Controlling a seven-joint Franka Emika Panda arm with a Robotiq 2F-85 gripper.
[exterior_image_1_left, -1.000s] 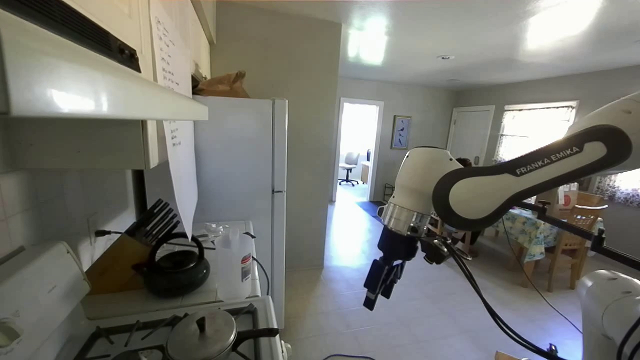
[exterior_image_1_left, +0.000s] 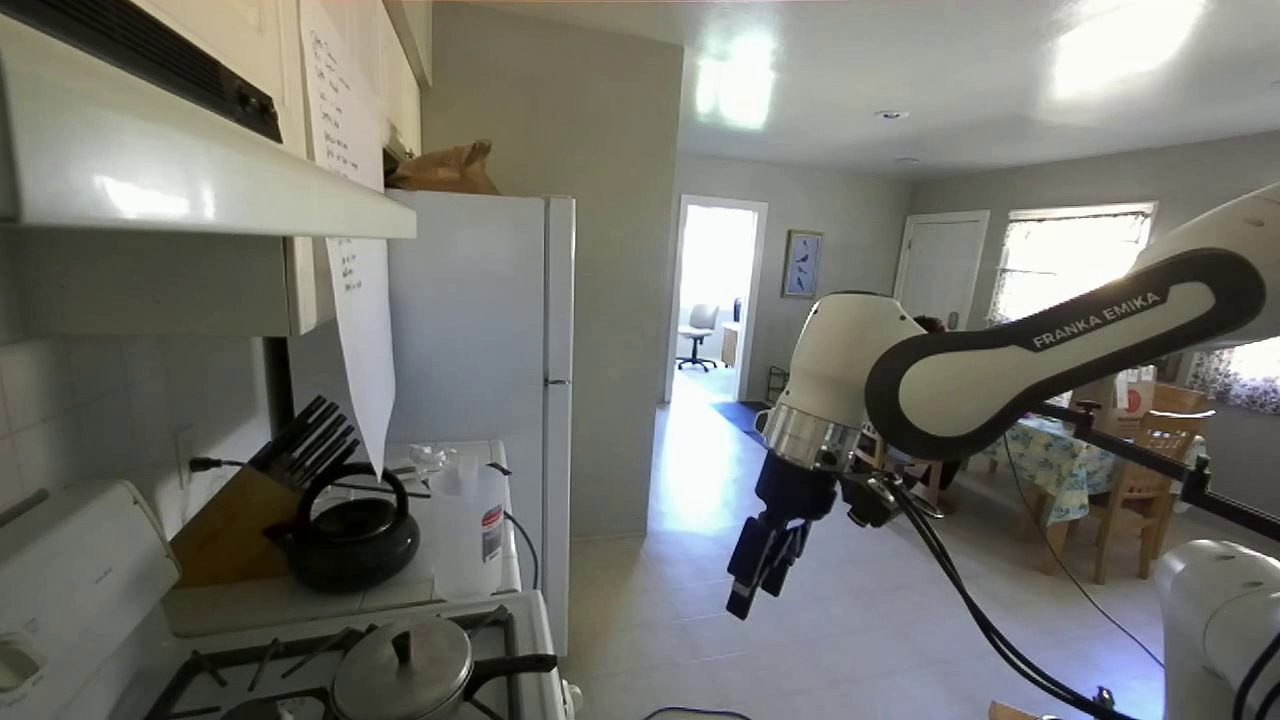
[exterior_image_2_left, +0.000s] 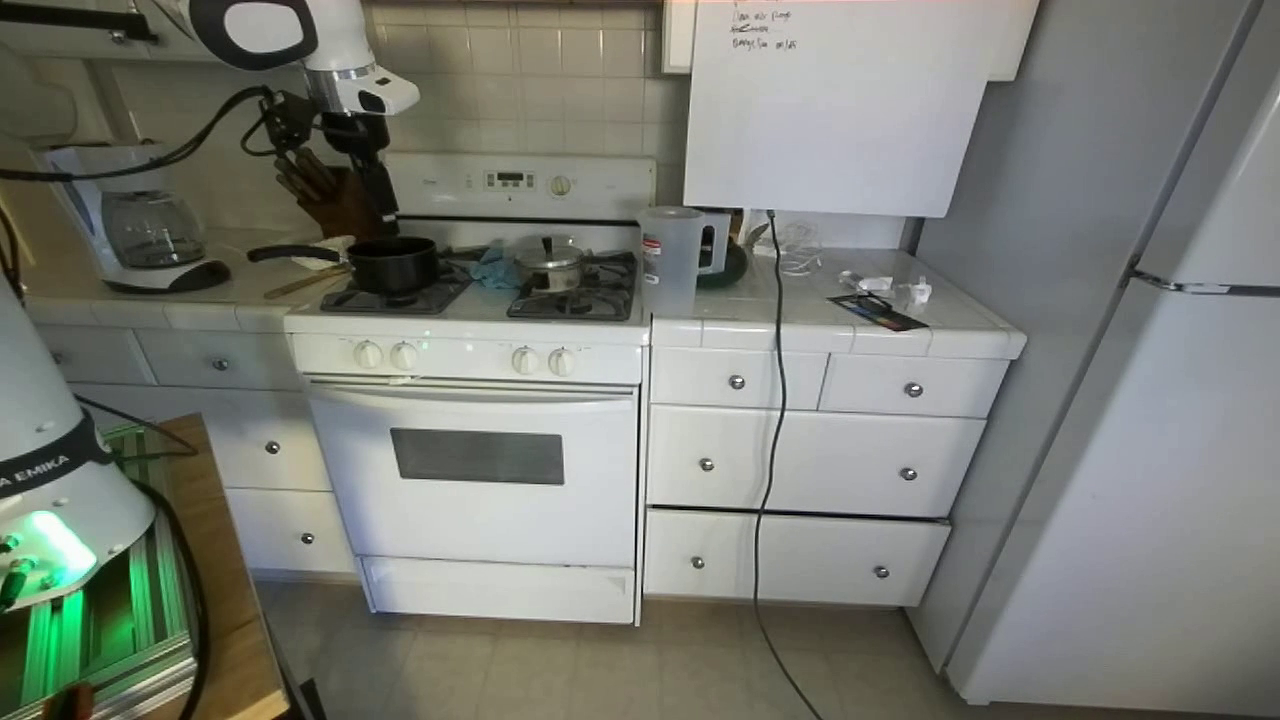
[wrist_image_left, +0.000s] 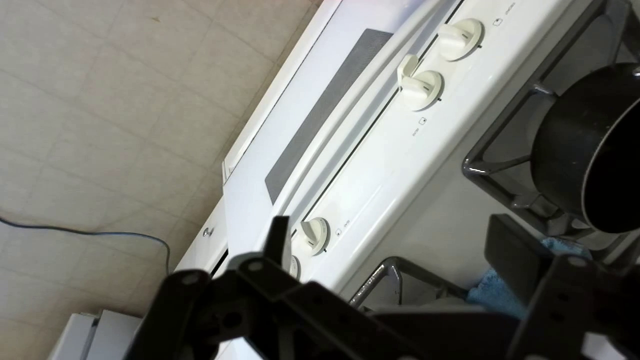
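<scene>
My gripper is open in the wrist view, its two dark fingers wide apart and nothing between them. It hangs in the air in front of the stove (exterior_image_2_left: 480, 360), above the level of the cooktop. In the wrist view the black pot (wrist_image_left: 564, 144) is on a burner grate to the right. A crumpled blue cloth (wrist_image_left: 501, 294) lies on the stovetop, partly hidden by one finger. The lidded metal pot (exterior_image_1_left: 402, 672) sits on another burner. White knobs (wrist_image_left: 420, 90) line the stove's front panel.
A clear pitcher (exterior_image_2_left: 672, 258) stands on the counter right of the stove, near a dark kettle (exterior_image_1_left: 351, 540) and a knife block (exterior_image_1_left: 234, 522). A coffee maker (exterior_image_2_left: 144, 228) is at the left. A cable (exterior_image_2_left: 777, 396) hangs down the drawer fronts. Open floor lies before the stove.
</scene>
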